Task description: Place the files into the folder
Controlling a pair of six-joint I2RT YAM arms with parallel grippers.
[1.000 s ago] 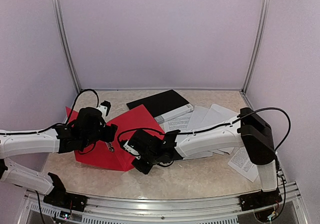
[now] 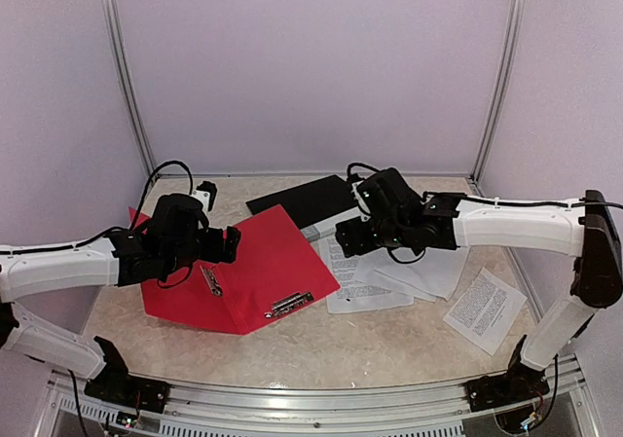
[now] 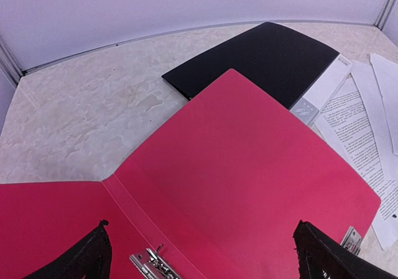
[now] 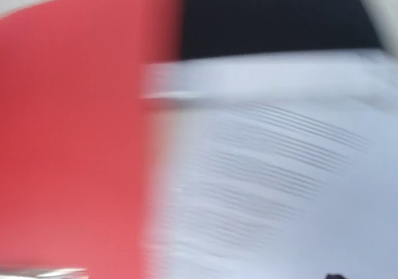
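Observation:
A red folder [image 2: 268,262] lies spread open on the left of the table, with metal clips [image 2: 288,304] on it. Printed sheets [image 2: 365,291] and blank ones overlap to its right; a single printed sheet [image 2: 485,309] lies apart at the far right. My left gripper [image 2: 216,245] is open above the folder, nothing between its fingers. My right gripper [image 2: 355,238] hangs over the papers, open; its wrist view is blurred, showing the folder [image 4: 68,130], the sheets [image 4: 261,192] and hardly any of the gripper.
A black folder [image 2: 297,193] with a pale strip lies behind the red one. The table [image 2: 409,349] is otherwise clear along the front and at the back left.
My right gripper has swung up and right from the red folder's front to over the papers, uncovering the folder's clip. The left gripper has shifted slightly right and up.

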